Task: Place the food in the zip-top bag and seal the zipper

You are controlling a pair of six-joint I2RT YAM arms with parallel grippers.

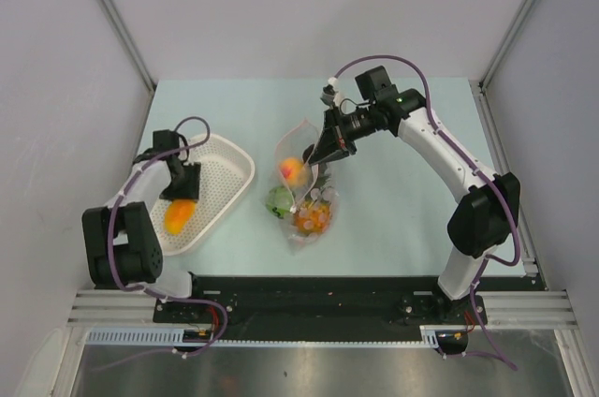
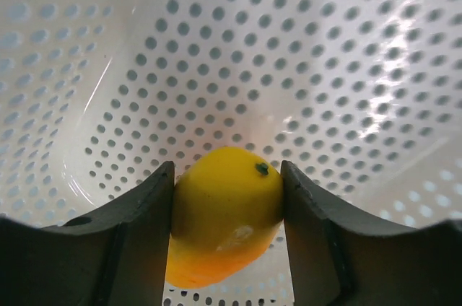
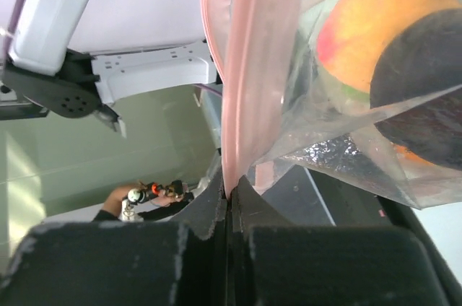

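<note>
A yellow-orange oblong food (image 2: 224, 226), like a mango, lies in the white perforated basket (image 1: 234, 182) at the left, with my left gripper shut on it. The clear zip bag (image 1: 296, 214) stands in the middle, holding orange, yellow, green and dark food pieces. My right gripper is shut on the pink zipper edge (image 3: 245, 104) at the bag's opening, pinching it at its tips.
The pale table (image 1: 412, 219) is clear right of the bag, below the right arm, and along the back. Between basket and bag is a narrow free strip. The dark front edge of the table runs below.
</note>
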